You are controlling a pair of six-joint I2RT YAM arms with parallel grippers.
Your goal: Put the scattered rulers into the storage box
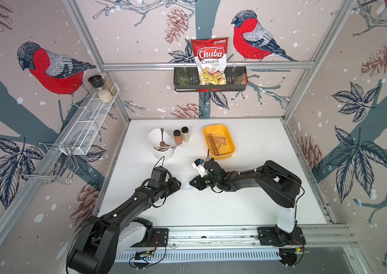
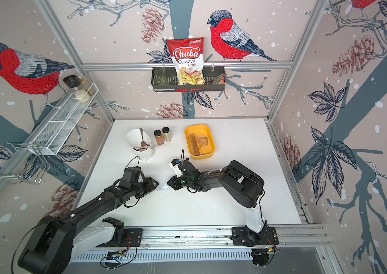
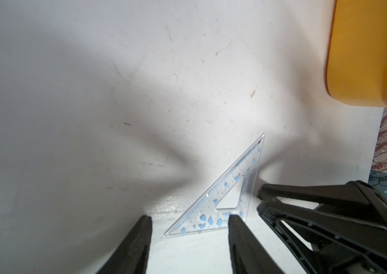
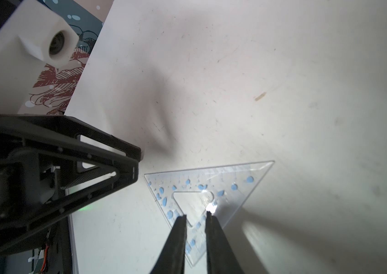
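Note:
A clear set square [image 3: 209,214] with blue specks lies flat on the white table between my two grippers. My left gripper is over its near side, part open, with no object gripped. In the right wrist view the set square [image 4: 234,187] reaches past the fingertips of my right gripper, whose fingers stand a narrow gap apart; whether they touch it I cannot tell. Behind the arms sits the yellow storage box [image 1: 230,139], holding a brown ruler [image 1: 213,144] and a brown triangle [image 1: 220,140].
Left of the box stand a white pot [image 1: 153,138] with utensils and two spice jars, one red-brown [image 1: 177,138] and one pale [image 1: 185,134]. The two grippers are close together. Table space is clear at the right and front.

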